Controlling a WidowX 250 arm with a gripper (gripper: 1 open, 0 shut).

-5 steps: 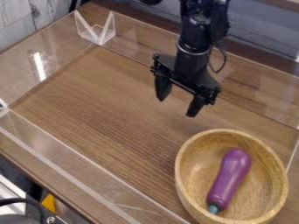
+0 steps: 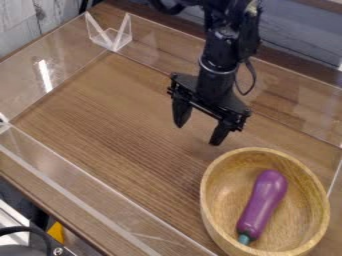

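The black robot gripper (image 2: 203, 118) hangs over the middle of the wooden surface, open, with two dark fingers spread apart and nothing visible between them. A tan bowl (image 2: 222, 180) at the lower right holds a purple eggplant-like object (image 2: 263, 204) with a teal tip, lying lengthwise inside. The gripper is above and to the upper left of the bowl, apart from it.
A clear wire or plastic holder (image 2: 107, 35) stands at the back left. The left and centre of the wooden surface (image 2: 100, 140) are bare. Dark cables show at the lower left edge.
The arm and gripper have shifted slightly and turned a little, with the fingers sitting a bit lower. The bowl and the purple object are unchanged.
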